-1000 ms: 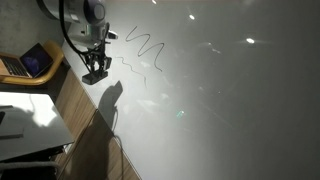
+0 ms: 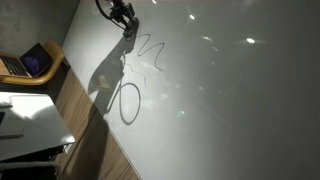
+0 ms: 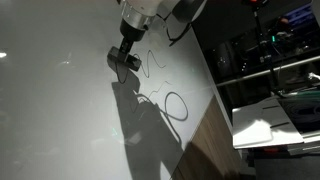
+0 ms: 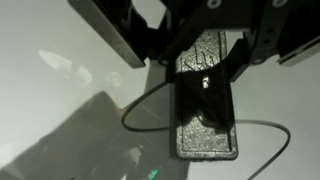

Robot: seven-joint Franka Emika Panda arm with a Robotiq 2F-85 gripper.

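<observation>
My gripper [image 2: 124, 16] is at the top of the whiteboard [image 2: 225, 100] in exterior view 1, shut on a dark block that looks like an eraser [image 2: 130, 29]. Exterior view 2 has the eraser [image 3: 123, 60] below the gripper [image 3: 130, 38], close to the board; contact cannot be made out. Dark wavy marker lines [image 2: 151, 46] run beside it. Seen from the wrist, the eraser's grey speckled face [image 4: 205, 145] extends out of the gripper, and thin dark curves pass on both sides of it.
An orange chair [image 2: 48, 72] with a laptop [image 2: 37, 60] and a white table [image 2: 30, 125] stand off the board's edge. A looped shadow falls on the board. Most of the board is bare.
The gripper has moved up and right in exterior view 1, bringing the eraser over beside the marker lines. Its shadow has shifted too, and a full loop shows now.
</observation>
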